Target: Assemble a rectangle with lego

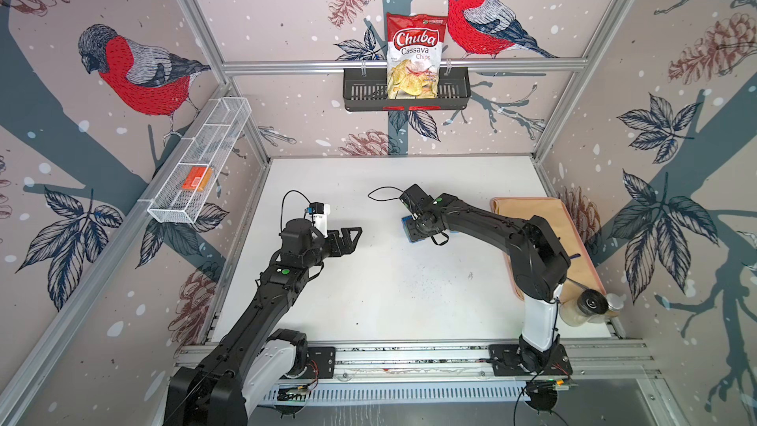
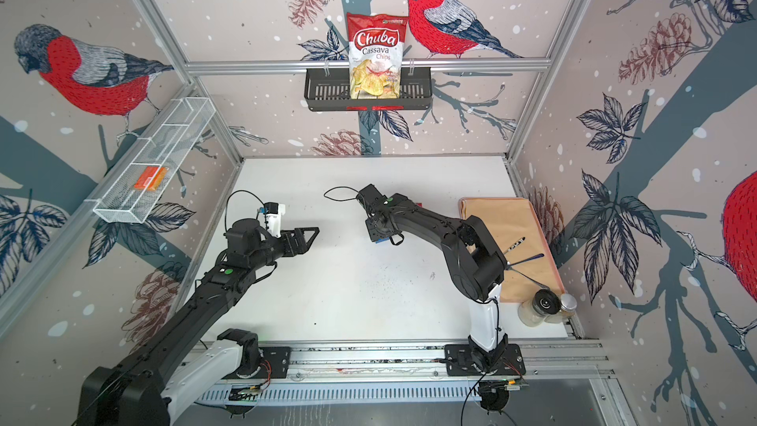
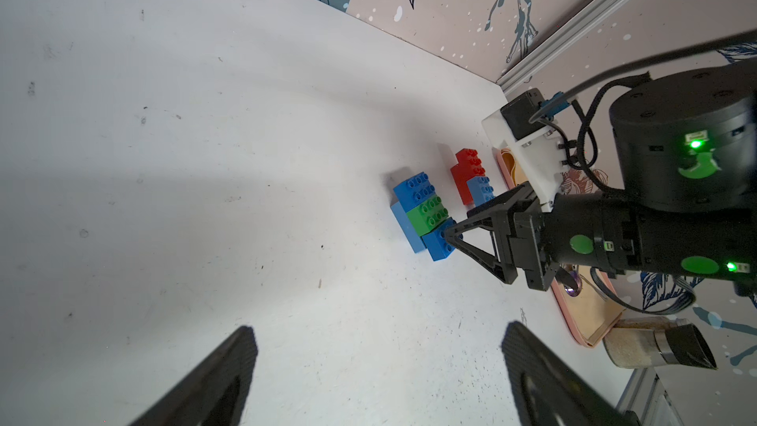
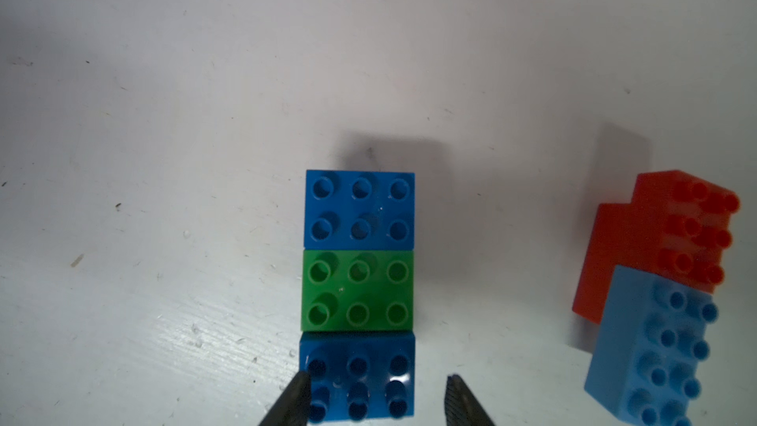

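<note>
In the right wrist view a row of bricks lies on the table: blue [image 4: 359,206], green [image 4: 357,290] and darker blue [image 4: 357,370] at the bottom, where my right gripper has its fingertips on either side, part open, with no visible grip. The left wrist view shows a light blue brick [image 3: 402,221] under this row. Apart to the right are red bricks [image 4: 662,221] and a light blue brick [image 4: 638,347]. My left gripper [image 1: 352,240] stands open and empty over the table's left half, away from the bricks.
A tray [image 2: 496,213] with utensils and jars [image 2: 536,311] occupy the table's right side. A wire basket [image 1: 197,157] hangs left; a dark shelf [image 1: 366,98] with chips hangs at the back. The table's left and front are mostly clear.
</note>
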